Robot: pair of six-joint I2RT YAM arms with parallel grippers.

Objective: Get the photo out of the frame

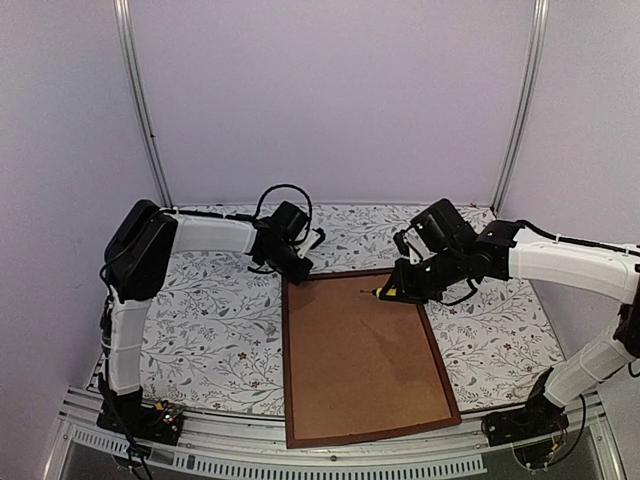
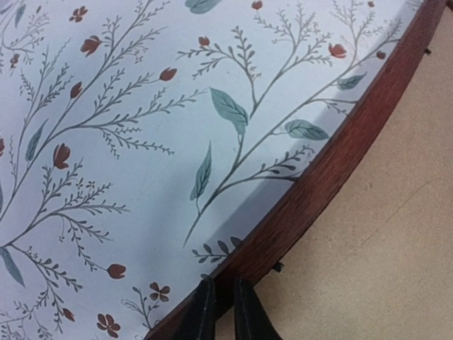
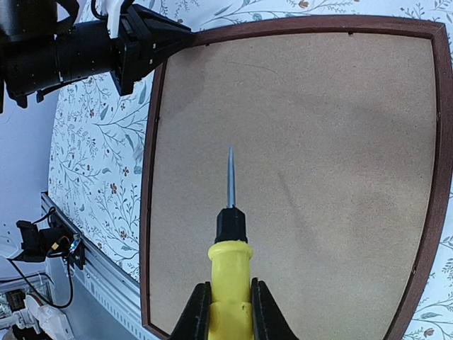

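Observation:
The photo frame lies back side up, its dark red-brown wooden border (image 1: 287, 360) around a plain brown backing board (image 1: 365, 350). Small dark tabs (image 2: 277, 267) stick out along the border's inner edge. At the far left corner, my left gripper is at the frame's border, its fingers slightly parted, one on each side of the wood as seen in the left wrist view. My right gripper is shut on a yellow-handled tool (image 3: 231, 265) with a thin pointed metal tip, held above the board. The photo itself is hidden.
A floral-patterned cloth (image 1: 220, 330) covers the table around the frame, with clear room to the left and right. A metal rail (image 1: 250, 462) runs along the front edge, close to the frame's near side.

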